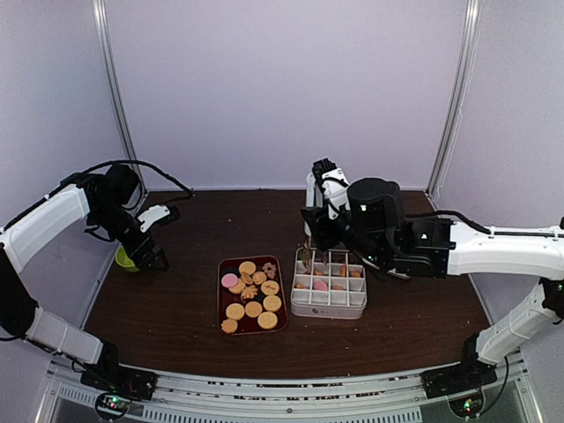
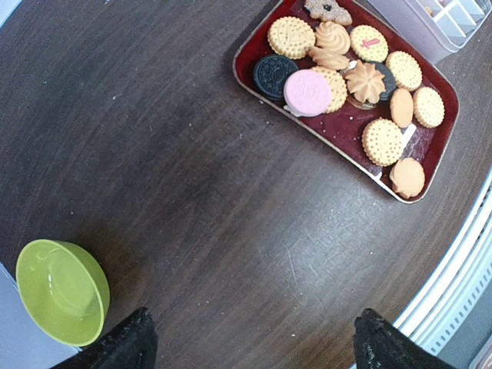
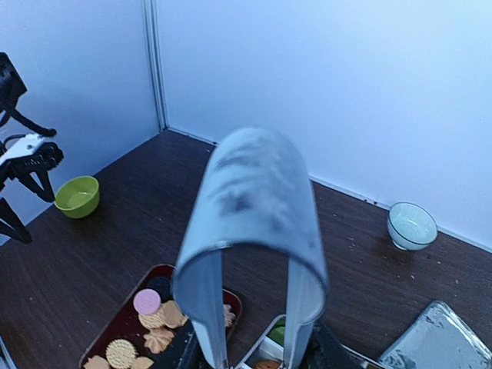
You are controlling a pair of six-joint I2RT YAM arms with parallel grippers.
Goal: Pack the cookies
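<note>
A red tray [image 1: 221, 301] of assorted cookies sits in the middle of the table, with a white compartment box [image 1: 327, 310] to its right, some cookies in its cells. My right gripper [image 1: 310, 247] hangs over the box's back left; in the right wrist view a blurred pale tool-like piece fills the space around its fingers, and whether anything is held is unclear. My left gripper stands open above the table at the left, empty.
A green bowl [image 2: 61, 284] lies at the far left, near the left gripper. A white bowl [image 3: 411, 227] and a silver lid [image 3: 434, 342] are at the back right. The back middle of the table is clear.
</note>
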